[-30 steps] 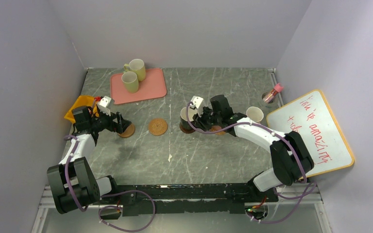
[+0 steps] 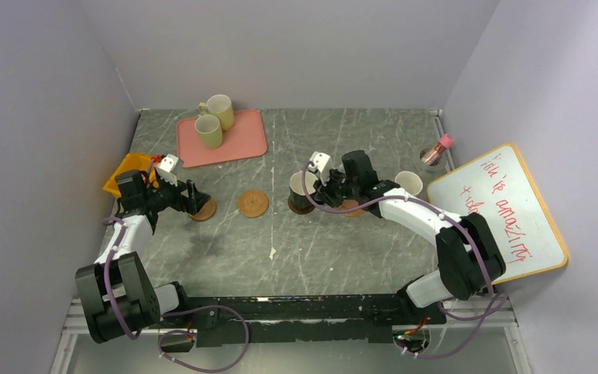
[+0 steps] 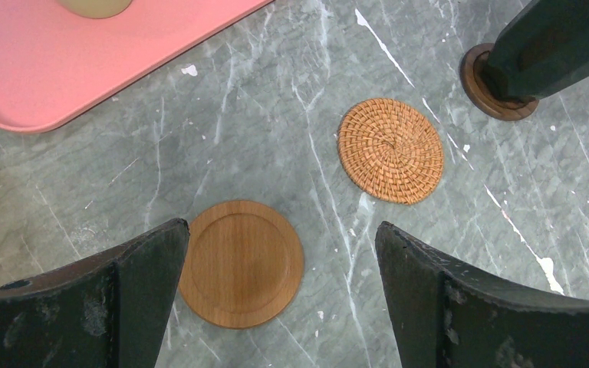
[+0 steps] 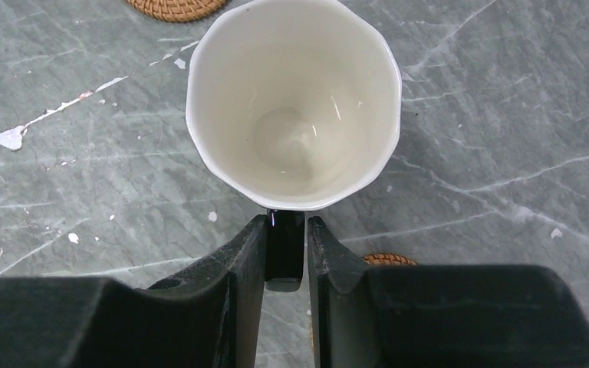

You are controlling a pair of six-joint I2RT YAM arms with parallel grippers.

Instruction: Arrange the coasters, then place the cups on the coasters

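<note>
A dark green cup (image 2: 300, 197) with a cream inside (image 4: 291, 107) is over the dark round wooden coaster (image 3: 473, 80). My right gripper is shut on its black handle (image 4: 284, 244). In the left wrist view the dark cup (image 3: 556, 46) covers part of that coaster; whether its base touches the wood, I cannot tell. My left gripper stands open and empty above a light wooden coaster (image 3: 241, 264). To the right of that coaster lies a bare woven coaster (image 3: 391, 151). Another woven coaster (image 2: 351, 207) is partly hidden beneath the right gripper.
Two pale green cups (image 2: 209, 132) stand on a pink tray (image 2: 237, 152) at the back left. A white cup (image 2: 409, 183) is beside the right arm. An orange bin (image 2: 128, 165) sits at the left edge and a whiteboard (image 2: 506, 210) at the right. The front middle is clear.
The left arm has stayed still.
</note>
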